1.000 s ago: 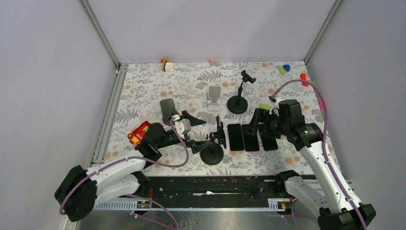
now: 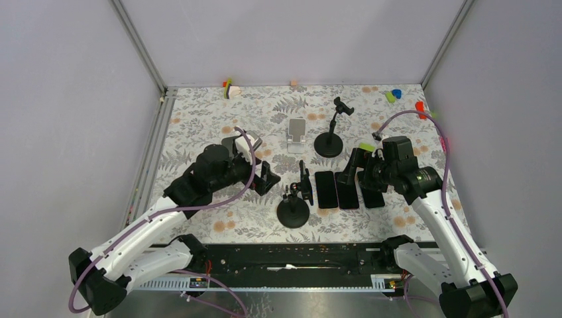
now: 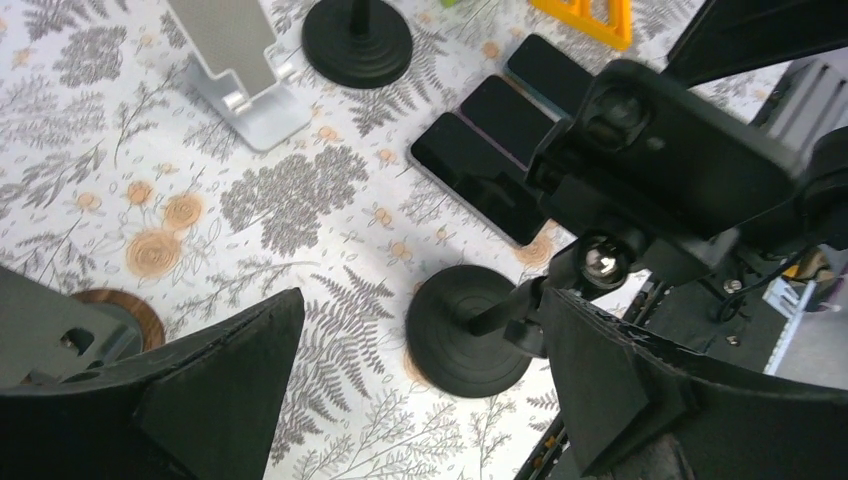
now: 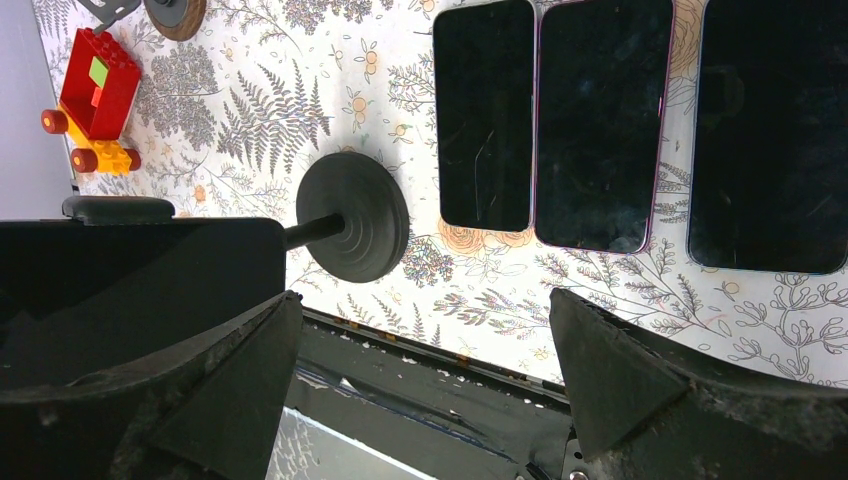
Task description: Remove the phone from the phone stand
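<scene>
At the front centre stands a black phone stand (image 2: 292, 213) with a round base. Its clamp (image 3: 660, 160) shows from behind in the left wrist view. A dark phone (image 4: 150, 280) is upright on it, seen at the left of the right wrist view and partly covered by a finger. My left gripper (image 2: 267, 173) is open to the left of the stand, apart from it, with nothing between its fingers. Open and empty too, my right gripper (image 2: 353, 173) hangs over the phones lying to the right of the stand.
Three phones (image 4: 487, 115) lie flat side by side right of the stand. Behind are an empty black stand (image 2: 328, 144) and a white stand (image 2: 296, 134). A grey stand (image 3: 60, 335) is partly hidden near my left gripper. The table's front left has a red toy.
My left arm has lifted and turned, its gripper moving back and slightly left from beside the stand's base. It now covers the red toy. The right arm has barely shifted; the phone remains on the stand.
</scene>
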